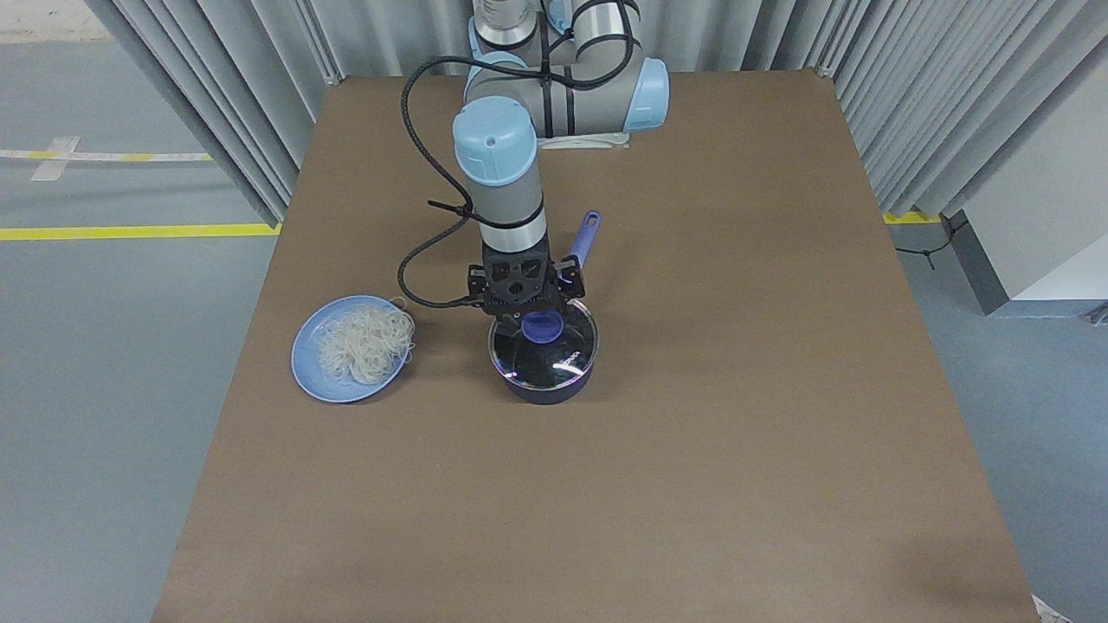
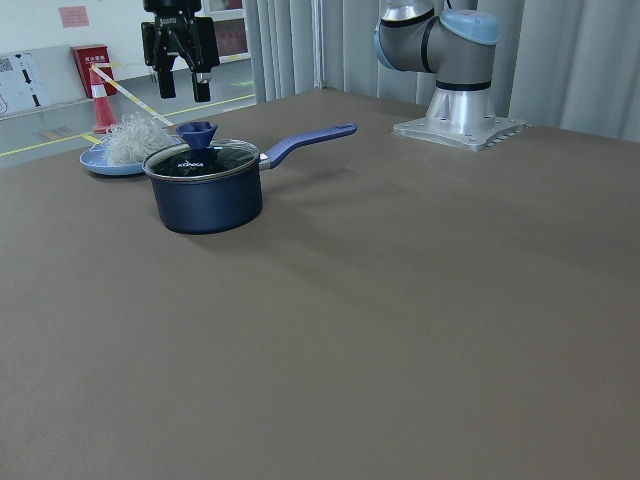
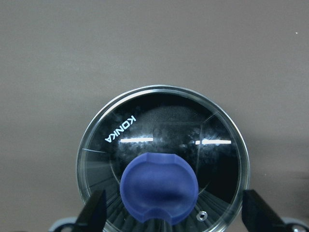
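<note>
A dark blue saucepan [image 2: 210,205] with a long blue handle [image 2: 315,136] stands on the table, covered by a glass lid [image 3: 166,113] marked KONKA. The lid's round blue knob [image 3: 159,186] lies low in the wrist view, between my two finger tips. My gripper [image 2: 184,85] is open and hangs above the pan, its fingers pointing down, clear of the knob. In the front view it covers part of the handle's base. Beside the pan, a blue plate [image 1: 312,369] holds a heap of white noodles [image 1: 365,343].
The brown table [image 1: 623,488] is clear in front and to the right of the pan. My arm's base [image 2: 460,130] is at the back edge, with curtains behind it.
</note>
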